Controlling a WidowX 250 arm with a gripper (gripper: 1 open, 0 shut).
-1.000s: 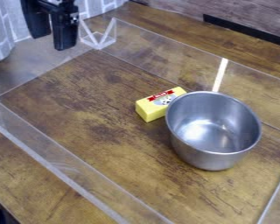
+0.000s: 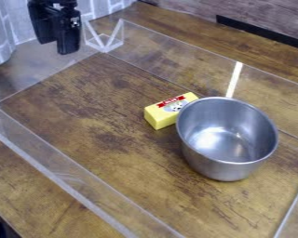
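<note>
A dark gripper point(image 2: 60, 37) hangs at the top left of the camera view, above the far left corner of the clear-walled work area, apart from the objects on the table. It is small and dark, so whether it is open or shut is hard to make out. A yellow box point(image 2: 167, 112) with a red label lies near the middle of the wooden table, just to the left of and behind a steel pot point(image 2: 227, 152), which stands upright at the right.
Clear plastic walls point(image 2: 64, 173) border the table point(image 2: 96, 116). The left and front middle of the wooden surface is bare. Pale translucent material is at the top left corner, behind the gripper.
The gripper has shifted very slightly at the top left. The box and pot are unchanged.
</note>
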